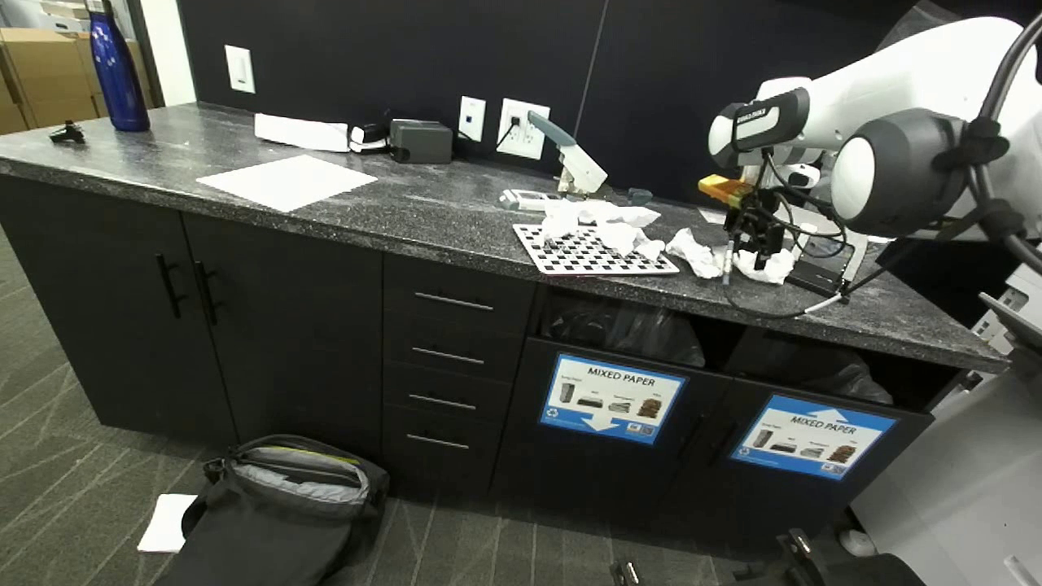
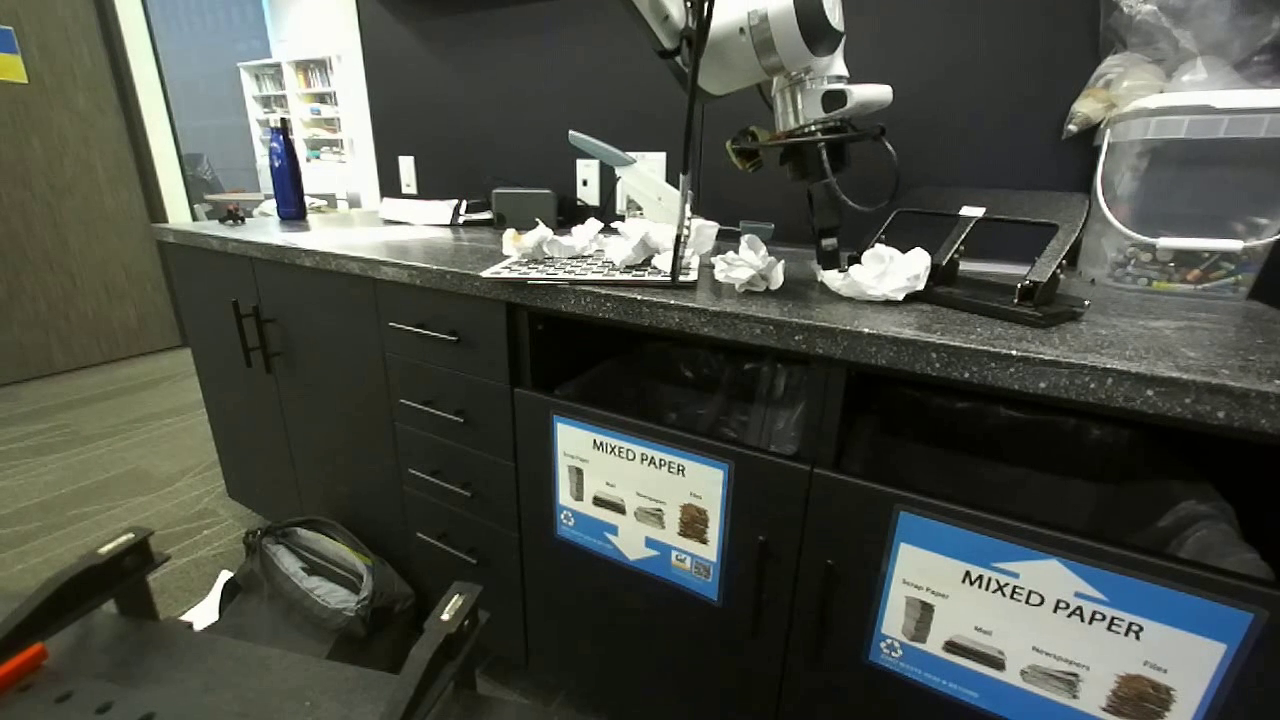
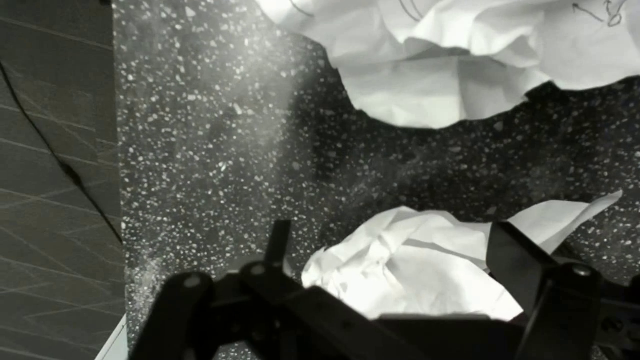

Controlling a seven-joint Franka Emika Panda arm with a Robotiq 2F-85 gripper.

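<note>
A crumpled white paper (image 3: 396,264) lies on the speckled dark counter, spanning much of the gap between the spread fingers of my gripper in the wrist view. The fingers are apart and not closed on it. From the second exterior view, my gripper (image 2: 828,256) is low over the counter at the left side of this paper (image 2: 888,275). Exterior view 1 shows the gripper (image 1: 763,255) down at the paper (image 1: 778,268), partly covering it. Another crumpled paper (image 2: 750,265) sits just to the left, and more crumpled sheets (image 2: 636,244) rest on the checkered board (image 2: 564,271).
Right of the papers stands a black laptop stand (image 2: 1020,294), close to the gripper. A clear bucket (image 2: 1182,198) is farther right. The counter's front edge (image 1: 459,251) is near, with open bins (image 1: 625,327) beneath. A flat sheet (image 1: 288,181) lies at left.
</note>
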